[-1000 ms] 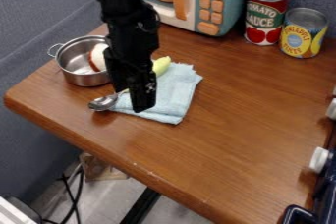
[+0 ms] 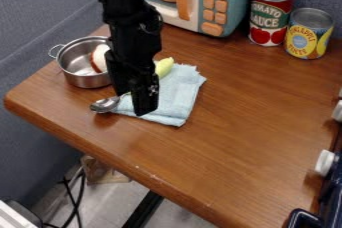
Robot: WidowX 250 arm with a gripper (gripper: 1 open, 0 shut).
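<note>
The black gripper (image 2: 138, 97) hangs low over a pale blue folded cloth (image 2: 179, 102) in the left middle of the table. A metal spoon (image 2: 104, 105) lies at the cloth's left edge, just left of the fingertips. A yellow object (image 2: 164, 66), perhaps a banana, is partly hidden behind the gripper. A steel pot (image 2: 75, 71) with a pale round item inside stands to the left rear, partly behind the arm. Whether the fingers are open or shut, or hold anything, I cannot tell.
A toy microwave (image 2: 221, 2) stands at the back, with a tomato can (image 2: 269, 17) and a yellow-labelled can (image 2: 307, 37) to its right. A dark stove-like appliance (image 2: 321, 192) is at the right edge. The table's centre-right is clear; its front-left edge drops to the floor.
</note>
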